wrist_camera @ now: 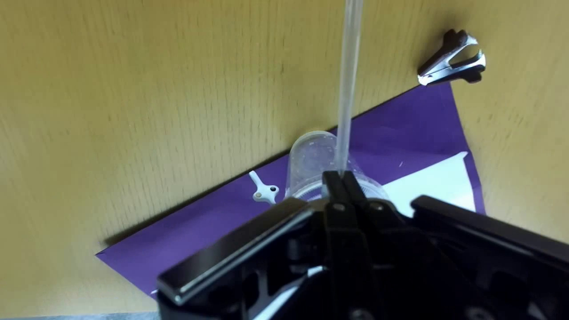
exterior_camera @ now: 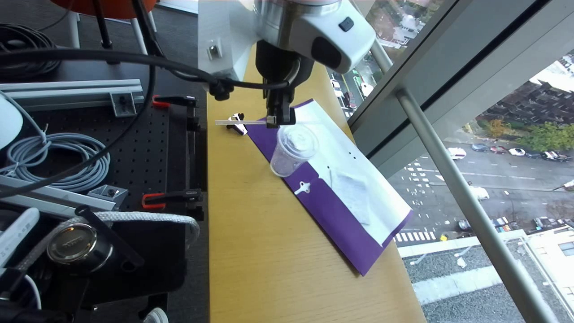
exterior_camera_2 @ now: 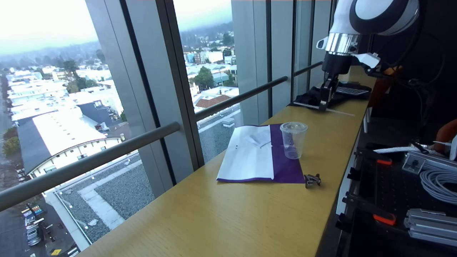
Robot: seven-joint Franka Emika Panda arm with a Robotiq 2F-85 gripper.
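A thin clear straw (wrist_camera: 349, 69) is pinched crosswise in my gripper, whose fingers are shut on it. The straw sticks out to both sides of the fingertips in both exterior views and lies roughly level. A clear plastic cup (exterior_camera_2: 294, 143) with a lid (exterior_camera: 298, 141) stands upright on the purple-edged sheet. Seen in exterior view 1, the fingertips hang just above and behind the lid; exterior view 2 shows them clearly apart from the cup. In the wrist view, the fingers cover part of the lid.
The purple and white sheet (exterior_camera: 371, 215) lies on the wooden ledge (exterior_camera: 253, 242), with a small white key-shaped piece (wrist_camera: 263, 190) on it. A staple remover (exterior_camera_2: 311, 180) sits by the sheet's corner. Window rail (exterior_camera: 457, 167) runs along one side. Wood in front is clear.
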